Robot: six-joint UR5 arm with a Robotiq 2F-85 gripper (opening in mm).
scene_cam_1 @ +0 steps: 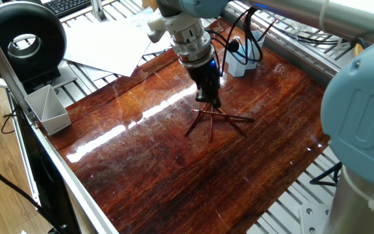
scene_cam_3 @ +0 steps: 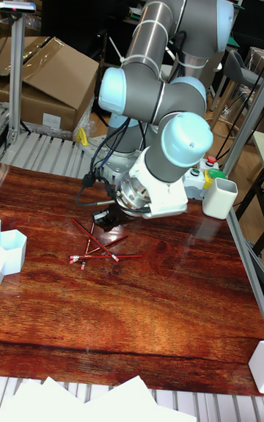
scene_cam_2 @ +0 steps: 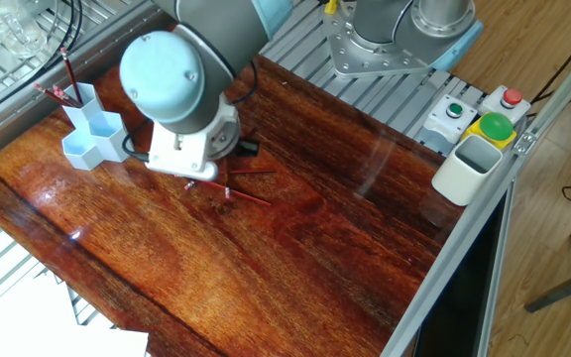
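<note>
Several dark red pencils [scene_cam_1: 239, 118] lie crossed in a loose pile on the brown wooden table [scene_cam_1: 148, 175]. My black gripper [scene_cam_1: 208, 104] points down just over the far end of that pile in exterior view 1, its tips close to the pencils. Whether they touch is unclear, and so is the gap between the fingers. From exterior view 2 the arm's wrist covers most of the gripper, with part of the pencils [scene_cam_2: 251, 198] showing beside it. Exterior view 3 has the gripper [scene_cam_3: 107, 221] at the pile's back edge, above the pencils [scene_cam_3: 117, 256].
A pale holder of joined hexagonal cups [scene_cam_2: 82, 159] stands near the table's edge, with several pencils [scene_cam_2: 69, 74] upright in one cup. A white container [scene_cam_2: 454, 183] sits by the emergency buttons. White papers [scene_cam_1: 102, 49] lie beyond one table edge. Much of the tabletop is bare.
</note>
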